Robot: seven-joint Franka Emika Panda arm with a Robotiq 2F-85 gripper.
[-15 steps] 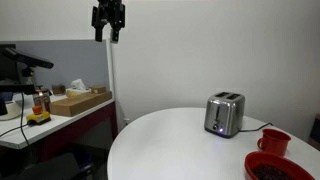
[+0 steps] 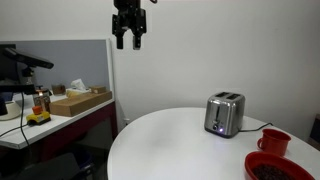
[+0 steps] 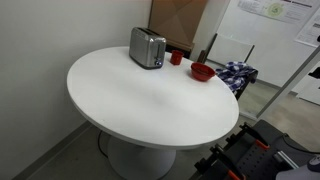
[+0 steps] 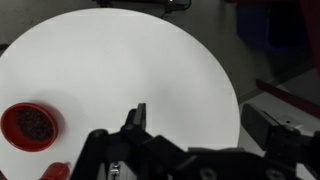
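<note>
High above the table's left part hangs my gripper (image 2: 128,44), its two fingers apart and nothing between them. In the wrist view the gripper is also open, above the round white table (image 4: 140,70). A silver toaster (image 2: 225,114) stands upright toward the back of the table; its slots look empty. Right of it is a red mug (image 2: 273,142). Nearer the front sits a red bowl (image 4: 30,127) holding small dark pieces. The mug (image 4: 57,171) is partly cut off in the wrist view. The gripper is far from all of them.
A cord (image 2: 262,127) runs from the toaster toward the mug. The left and front of the table (image 3: 140,100) are bare. A side bench (image 2: 75,112) at the left carries boxes and tools. Checked cloth (image 3: 237,75) lies beyond the bowl.
Over the last second my gripper has moved right and slightly down. The toaster, mug and bowl have not moved.
</note>
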